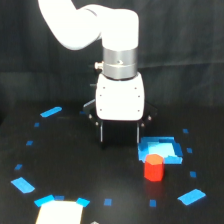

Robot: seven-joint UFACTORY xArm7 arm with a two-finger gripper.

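My gripper hangs under the white arm near the middle of the camera view, above the dark table. Its dark fingers stand well apart, so it looks open, and nothing shows between them. A red block stands to the right and nearer the camera, touching or overlapping the front edge of a blue-rimmed square with a pale middle. Whether the block rests inside that square or just in front of it, I cannot tell. The fingertips blend into the black background.
A pale box is cut off by the lower left edge. Blue tape strips lie on the table, among them one at the left and one at the lower right. Small blue squares are scattered around. The table's middle is clear.
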